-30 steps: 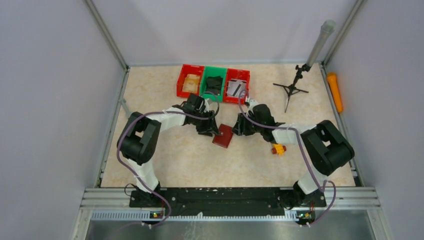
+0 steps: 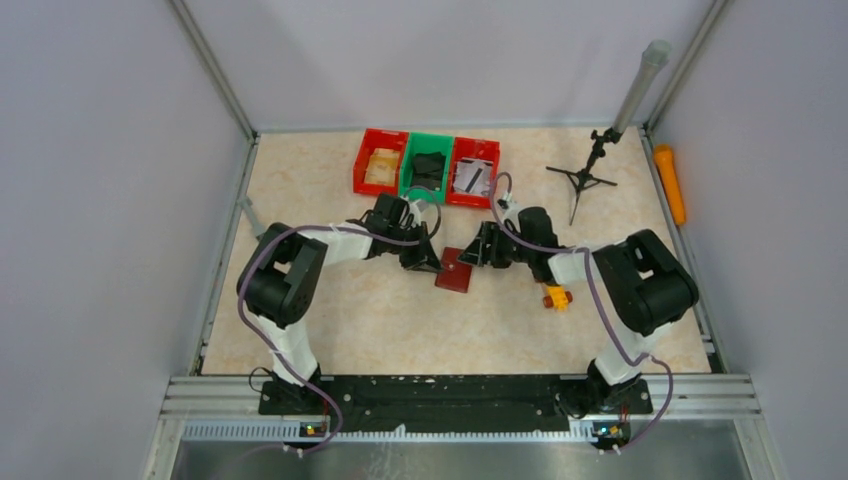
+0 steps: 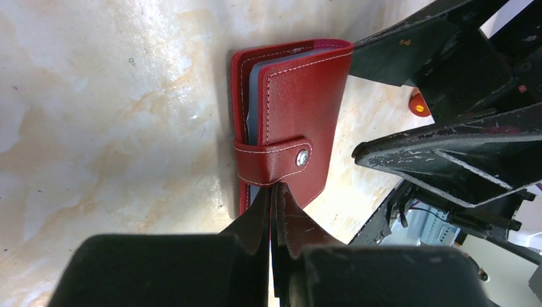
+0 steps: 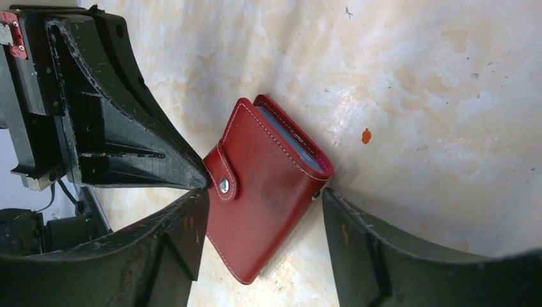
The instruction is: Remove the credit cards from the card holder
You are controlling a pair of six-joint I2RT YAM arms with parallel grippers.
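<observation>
A red leather card holder [image 2: 453,276] with a snapped strap [image 3: 268,160] lies on the table between my grippers; grey inner sleeves show along its edge. My left gripper is shut, its tips at the strap end of the holder, with nothing clearly between them. My right gripper stands part open over the holder, one finger on each side of it in the right wrist view; whether they touch it is unclear. In the left wrist view its dark fingers reach in from the right.
Red, green and red bins [image 2: 428,150] stand at the back. A tripod [image 2: 585,178] is at the back right, a yellow toy [image 2: 556,298] beside the right arm. The table's front and left are clear.
The card holder has shifted slightly right and turned straighter. My right gripper has moved a little over it, and the left gripper has shifted slightly, its fingers now together.
</observation>
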